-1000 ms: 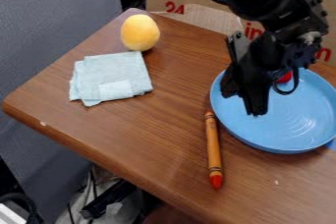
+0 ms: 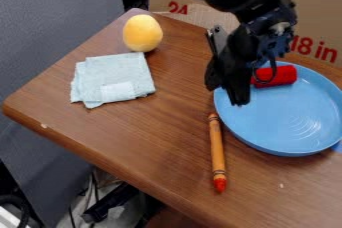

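Note:
The black gripper point(image 2: 233, 80) hangs over the left rear part of a blue plate point(image 2: 281, 122), tilted downward. A red cylinder point(image 2: 278, 76) lies at the back of the plate, just right of the gripper and partly hidden by it. Whether the fingers are open or shut cannot be made out. An orange crayon point(image 2: 217, 154) with red ends lies on the table left of the plate.
A yellow round object point(image 2: 142, 33) and a folded pale cloth point(image 2: 111, 79) are on the left of the wooden table point(image 2: 120, 142). Cardboard stands behind. The middle and front left of the table are clear.
The gripper has moved a little left and up, uncovering more of the red cylinder on the plate. The other objects stay put.

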